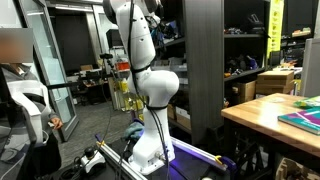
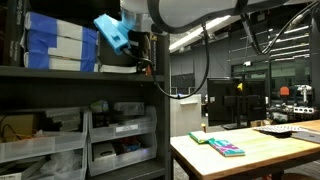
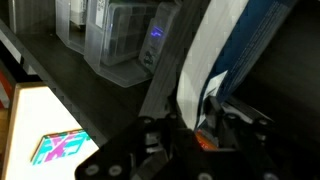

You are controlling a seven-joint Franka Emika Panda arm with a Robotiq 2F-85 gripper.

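Note:
In the wrist view a long white and blue package (image 3: 215, 55) runs up from my gripper, which appears shut on its near end. The dark fingers are hard to make out there. High in exterior view 2, the blue package (image 2: 112, 34) hangs tilted in front of the upper shelf, beside the white arm (image 2: 155, 15). The gripper itself is not clearly visible in that view. In exterior view 1 the arm (image 1: 155, 95) reaches upward and partly leaves the top of the frame.
A dark shelf (image 2: 75, 73) holds blue and white boxes (image 2: 55, 45) above and clear plastic bins (image 2: 120, 155) below. At the right stands a wooden table (image 2: 195, 158) with colourful packets (image 2: 225, 147) and a keyboard (image 2: 280, 130). Open floor lies left of the arm.

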